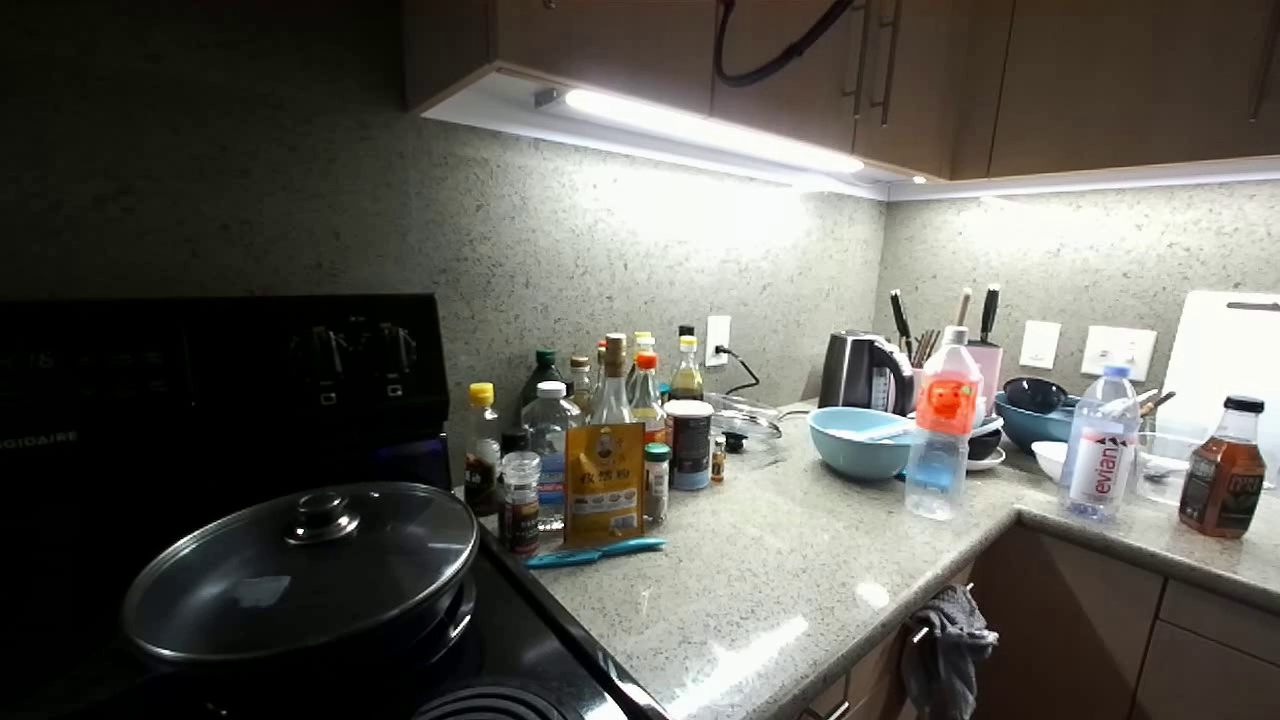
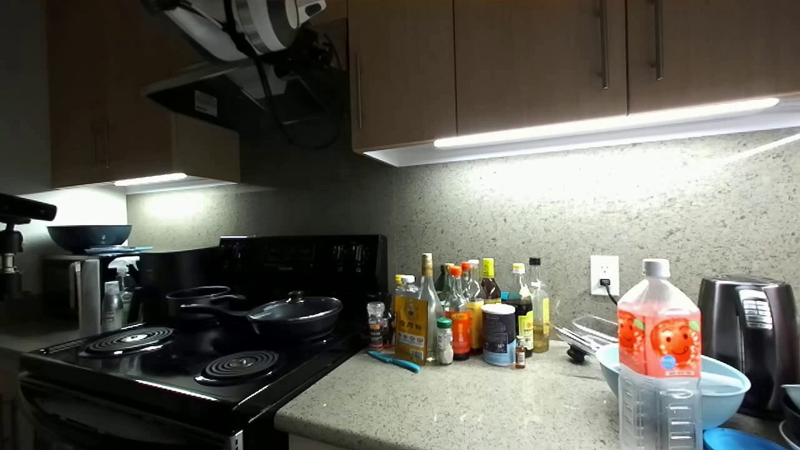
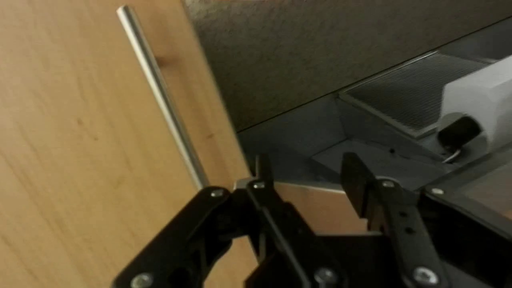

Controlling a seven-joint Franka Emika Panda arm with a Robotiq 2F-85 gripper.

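In the wrist view my gripper is part open, with a clear gap and nothing seen between its fingertips. A pale wooden cabinet door (image 3: pixel 72 144) fills the left side, its slim metal bar handle (image 3: pixel 165 101) running down toward the left finger. That finger overlaps the door's edge in the picture; whether it touches cannot be told. In exterior view 2 the white arm (image 2: pixel 262 26) is up in front of the range hood (image 2: pixel 184 94), and the gripper itself is lost in the dark there.
Below are the stove with a lidded pan (image 2: pixel 292 315), several bottles (image 2: pixel 457 307), a blue bowl (image 1: pixel 858 444) and a kettle (image 1: pixel 858 372). The counter's middle (image 1: pixel 744 576) is bare. A dark cable (image 1: pixel 780 60) hangs before the upper cabinets.
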